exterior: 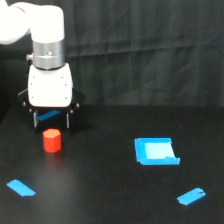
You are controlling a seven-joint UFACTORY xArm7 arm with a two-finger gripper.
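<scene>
A small red block [52, 140] sits on the black table at the left. Just behind and above it is my gripper [50, 121], pointing down below the white hand [50, 88]. Its dark fingers stand wide apart, one to each side, with nothing visible between the tips. They are hard to make out against the dark cloth, and whether the tips reach level with the block cannot be told. On the right, a white square [158, 151] lies inside a blue tape border [140, 150].
Blue tape strips lie at the front left [20, 188] and front right [190, 196]. Another blue strip [48, 115] shows behind the gripper. A black curtain [150, 50] hangs at the back. The table between block and square is clear.
</scene>
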